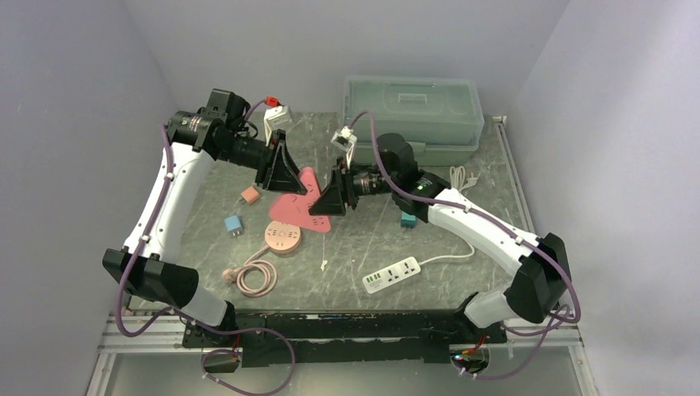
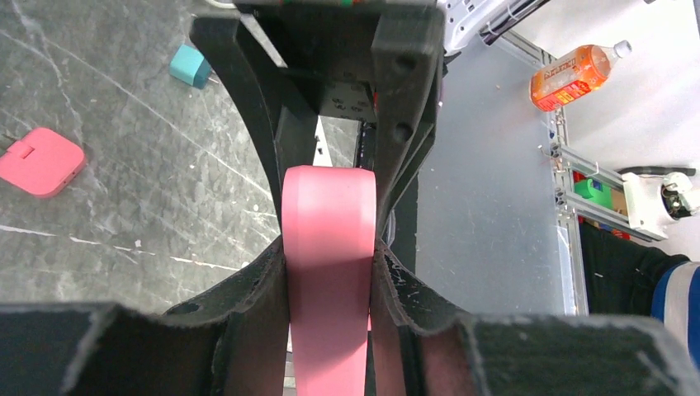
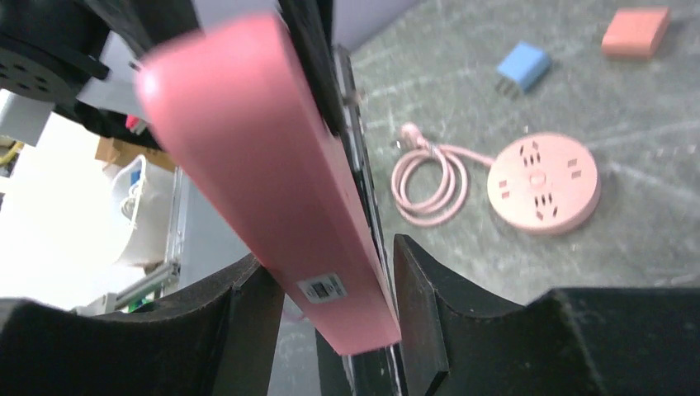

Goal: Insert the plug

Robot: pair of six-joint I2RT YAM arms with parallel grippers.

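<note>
A pink triangular power strip (image 1: 297, 213) with sockets is up between the two grippers in the top view. My left gripper (image 1: 301, 188) has its fingers against both sides of the strip's pink edge (image 2: 330, 272) in the left wrist view. From the other side, my right gripper (image 1: 318, 210) has its fingers around the strip. In the right wrist view the strip's end (image 3: 351, 318) lies tilted between the right fingers; whether both press on it is unclear. A blue plug (image 1: 234, 225) with prongs and an orange plug (image 1: 250, 195) lie on the table at left.
A round pink socket (image 1: 283, 237) with coiled cord lies front left. The white power strip (image 1: 391, 275) is front right, a teal block (image 1: 409, 220) behind it. A pink square item (image 2: 43, 162) lies on the table. The lidded bin (image 1: 413, 115) fills the back right.
</note>
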